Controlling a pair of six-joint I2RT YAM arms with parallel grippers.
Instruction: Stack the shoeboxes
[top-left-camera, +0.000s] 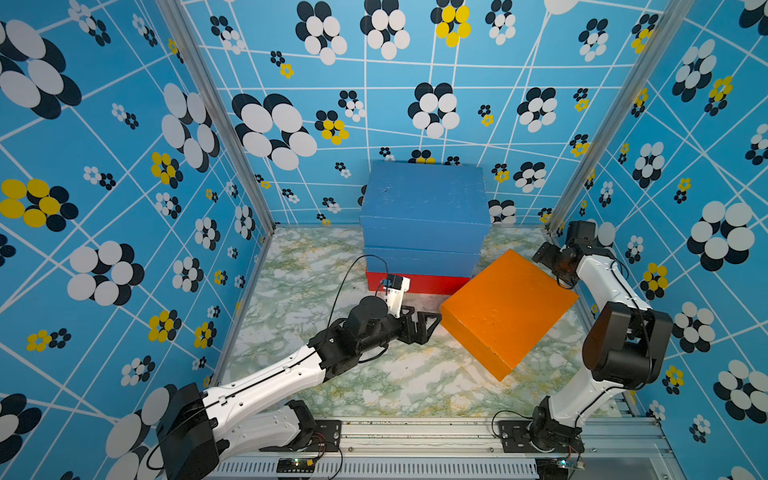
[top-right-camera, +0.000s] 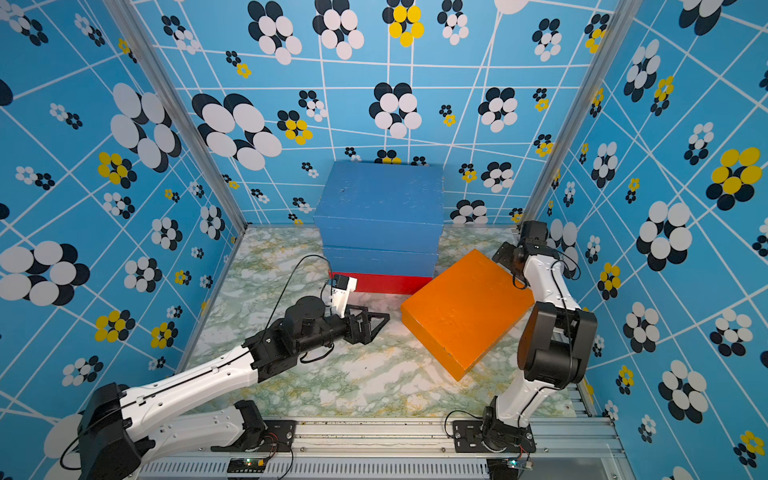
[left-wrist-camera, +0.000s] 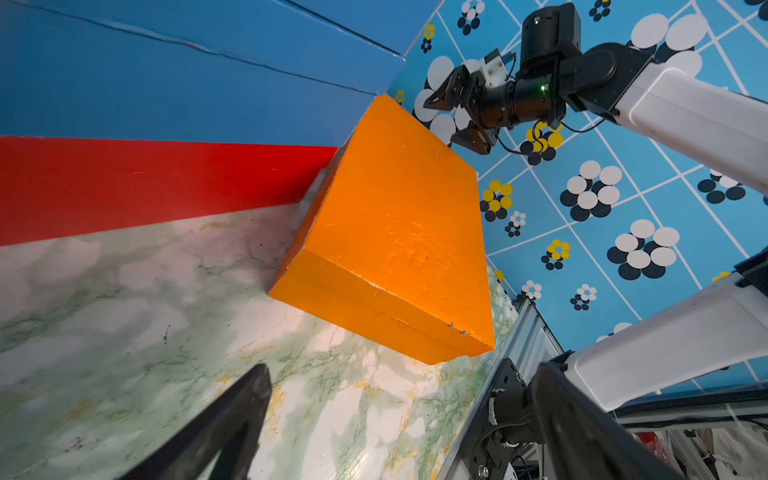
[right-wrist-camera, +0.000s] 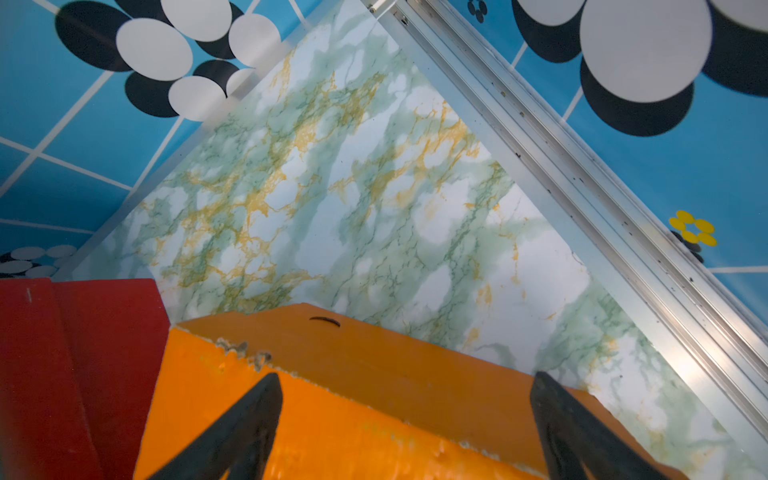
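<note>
An orange shoebox (top-left-camera: 512, 308) lies flat and turned askew on the marble table, in front and to the right of a stack. That stack has a red box (top-left-camera: 420, 283) at the bottom and blue boxes (top-left-camera: 424, 209) above it. Just left of the orange box's near-left side, my left gripper (top-left-camera: 432, 326) stands open and apart from it, empty. My right gripper (top-right-camera: 502, 257) is at the far-right side of the orange box, open, with its fingers (right-wrist-camera: 248, 432) above the box's edge. Whether they touch the orange box is unclear.
Bare marble table (top-right-camera: 384, 376) stretches in front of the stack and to its left. Patterned walls (top-left-camera: 432, 72) close in the back and sides, and a metal rail (right-wrist-camera: 576, 200) runs along the right edge.
</note>
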